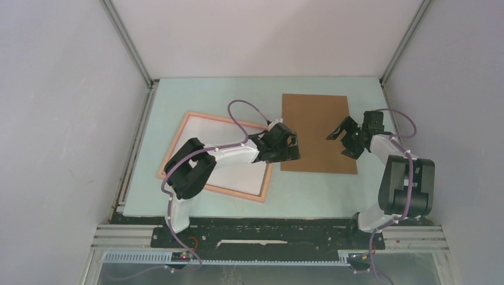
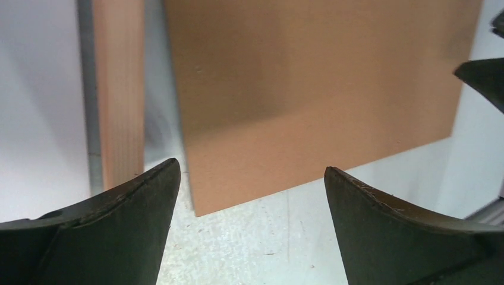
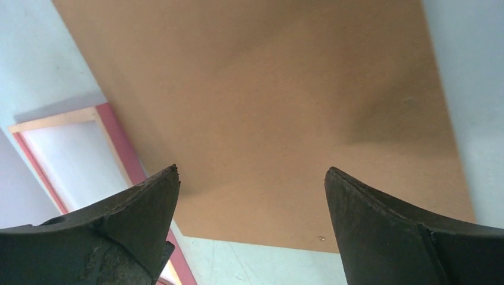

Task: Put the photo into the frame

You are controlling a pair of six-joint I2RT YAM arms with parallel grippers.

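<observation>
A brown board [image 1: 318,133] lies flat on the pale green table, right of the frame. The frame [image 1: 178,139], with a light wooden and pink edge, lies to its left with a white sheet [image 1: 241,178] inside. Over the board's left edge, my left gripper [image 1: 294,146] is open with nothing between its fingers. In the left wrist view the board [image 2: 249,101] and the frame's side [image 2: 120,89] lie below the spread fingers [image 2: 113,231]. My right gripper [image 1: 337,141], also open and empty, hangs above the board's right part. No printed picture side shows in any view.
The left arm [image 1: 232,155] crosses over the frame and hides part of it. Bare table [image 1: 312,199] lies in front of the board, and a clear strip runs behind both things. Walls close off the left, right and back.
</observation>
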